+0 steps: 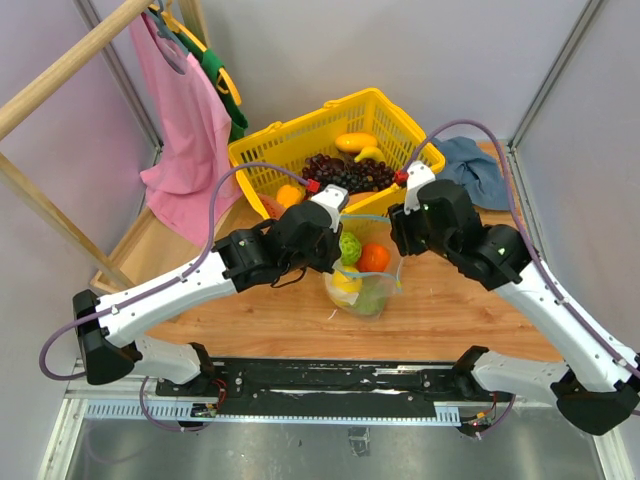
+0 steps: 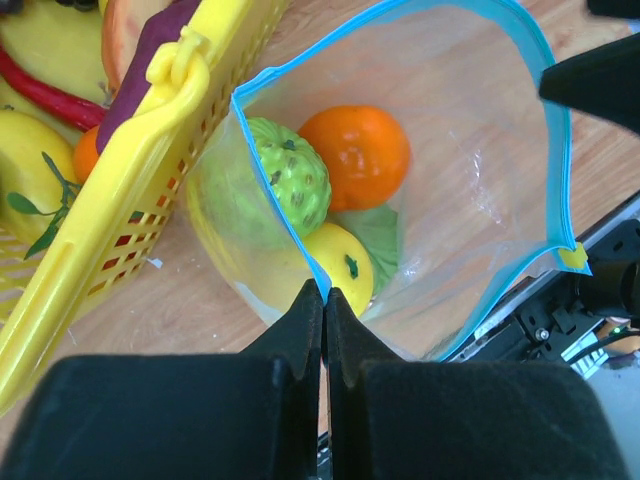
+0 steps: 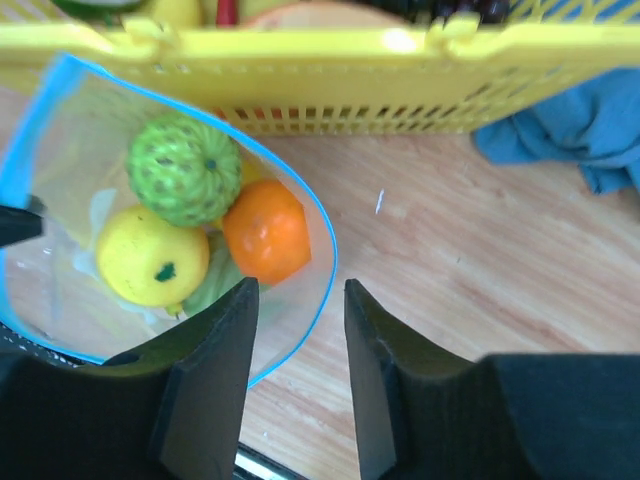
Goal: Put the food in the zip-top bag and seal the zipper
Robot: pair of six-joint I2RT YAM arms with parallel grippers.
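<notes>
A clear zip top bag with blue rim holds an orange, a green bumpy fruit, a yellow fruit and leafy green. My left gripper is shut on the bag's blue rim at the left side. My right gripper is part open above the bag's other side; in its view the blue rim runs behind and between the fingers, and I see nothing held.
A yellow basket of fruit sits just behind the bag. A blue cloth lies right of it. Bare wood is clear to the right.
</notes>
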